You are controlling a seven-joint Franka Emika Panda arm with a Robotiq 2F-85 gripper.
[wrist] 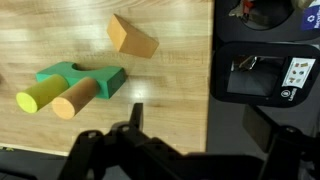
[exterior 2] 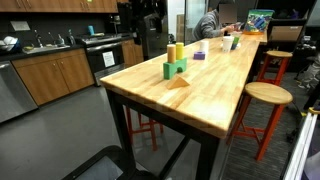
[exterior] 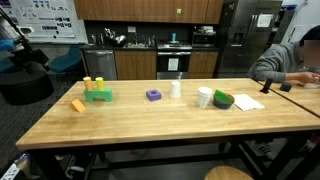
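Observation:
Near the left end of the wooden table, a green block (exterior: pixel 98 96) carries yellow and orange cylinders (exterior: pixel 88 84). An orange block (exterior: pixel 77 106) lies on the wood close by. From above, the wrist view shows the green block (wrist: pixel 112 80), a yellow cylinder (wrist: pixel 40 94), a tan-orange cylinder (wrist: pixel 76 98) and the orange block (wrist: pixel 132 38). My gripper stands open over the table's edge, its dark fingers wide apart and nothing between them. In the second exterior view, the dark gripper hangs above and to the left of the cylinders; its fingertips are not clear there.
Farther along the table (exterior: pixel 150 125) are a purple block (exterior: pixel 153 95), white cups (exterior: pixel 204 97), a dark bowl (exterior: pixel 223 100) with colourful contents and a sheet of paper (exterior: pixel 248 102). A person (exterior: pixel 290 65) sits at the far right. The table's front middle is bare.

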